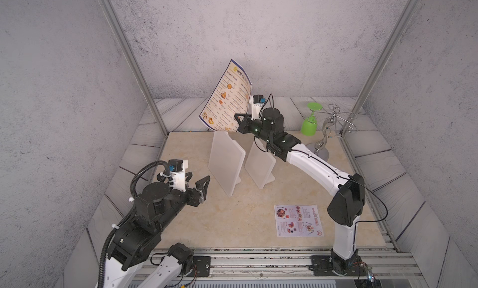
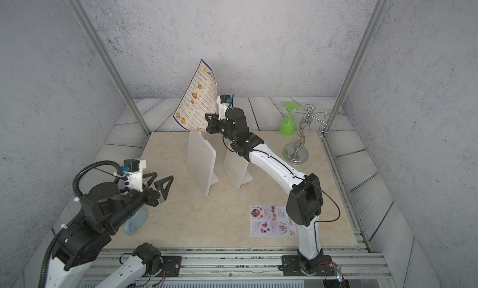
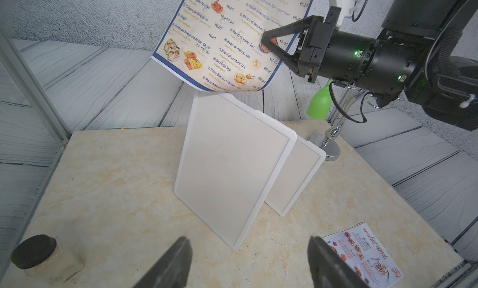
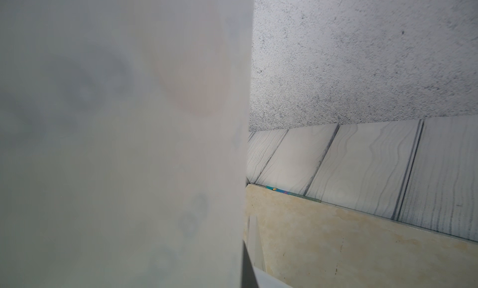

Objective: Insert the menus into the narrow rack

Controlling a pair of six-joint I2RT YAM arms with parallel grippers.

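Observation:
A large menu with a blue border (image 1: 225, 98) is held up in the air at the back, bowed and tilted. My right gripper (image 1: 237, 120) is shut on its right edge. In the left wrist view the menu's lower edge overlaps the top corner of the larger white panel (image 3: 234, 163); contact cannot be told. A smaller white panel (image 3: 298, 173) stands to its right. A smaller menu (image 1: 298, 220) lies flat on the table at front right. My left gripper stands open and empty, left of the panels. The menu's pale back (image 4: 124, 138) fills half the right wrist view.
At the back right, a green glass (image 1: 308, 124) hangs on a metal stand (image 1: 326, 131). A dark-lidded jar (image 3: 47, 260) sits at the left, and a light blue object (image 2: 135, 220) is partly behind the left arm. The front middle tabletop is clear.

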